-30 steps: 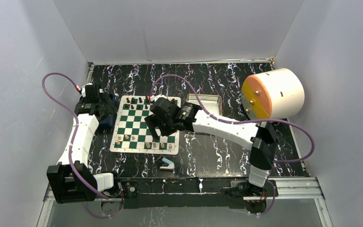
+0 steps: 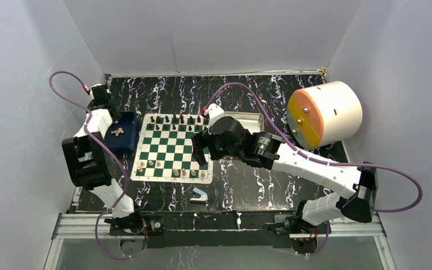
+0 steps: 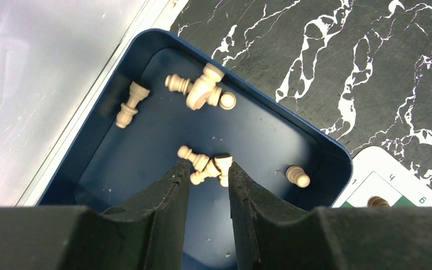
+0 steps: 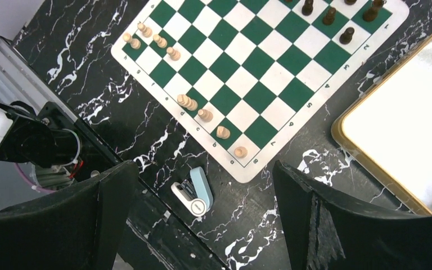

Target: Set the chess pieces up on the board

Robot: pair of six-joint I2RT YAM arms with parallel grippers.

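My left gripper hangs above the blue tray point(image 3: 292, 115), part open with nothing held; a cluster of pale wooden pieces point(image 3: 201, 163) shows in the tray below the gap between its fingertips. More pale pieces point(image 3: 202, 90) lie toward the tray's far end, with a single one point(image 3: 298, 176) at its right side. Over the right part of the green-and-white chessboard point(image 2: 170, 149), my right gripper stands wide open and empty. Several pale pieces point(image 4: 205, 115) stand along the board's near edge. Dark pieces point(image 4: 346, 35) occupy its far rows, partly out of the right wrist view.
A blue-and-white gadget point(image 4: 194, 191) lies in front of the board. To the board's right is a shallow gold-rimmed tray point(image 4: 371, 163), apparently empty. A large white cylinder point(image 2: 332, 112) stands at the back right. The counter at front right is clear beneath the right arm.
The left arm has drawn leftward and its gripper has shifted toward the far end of the blue tray. My right gripper has moved right across the board, uncovering dark pieces.
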